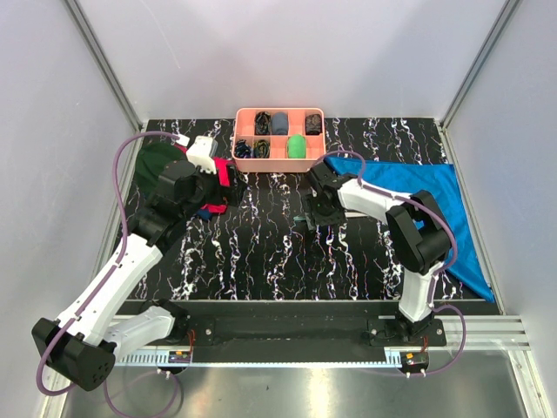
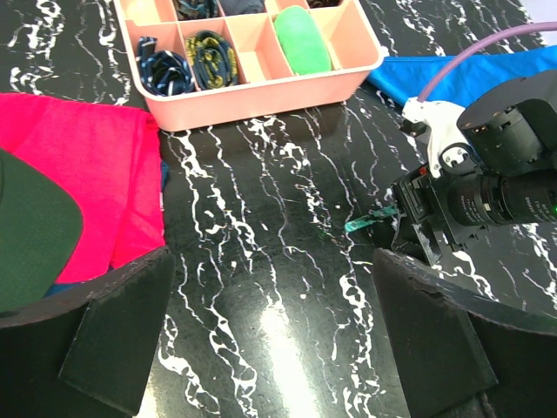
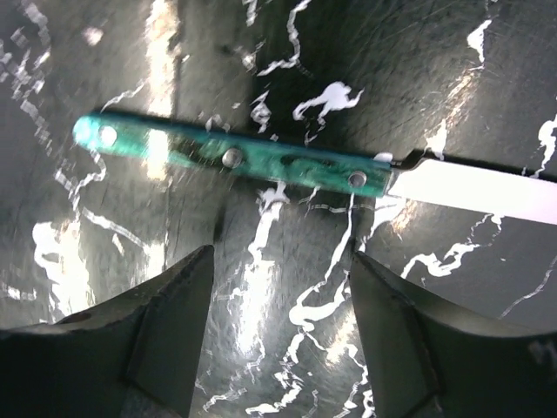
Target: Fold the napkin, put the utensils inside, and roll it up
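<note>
A knife with a green handle (image 3: 288,171) and pale blade (image 3: 477,189) lies on the dark marbled table; in the top view it is mostly under the right arm. My right gripper is open just beside the handle, nothing between its fingers. My left gripper is open and empty over the left part of the table, near folded red cloth (image 2: 113,174) and dark green cloth (image 2: 30,231). A blue cloth (image 1: 448,218) lies spread on the right.
A pink divided bin (image 1: 278,163) with dark bundles and a green item (image 1: 296,146) stands at the back centre. The front middle of the table is clear.
</note>
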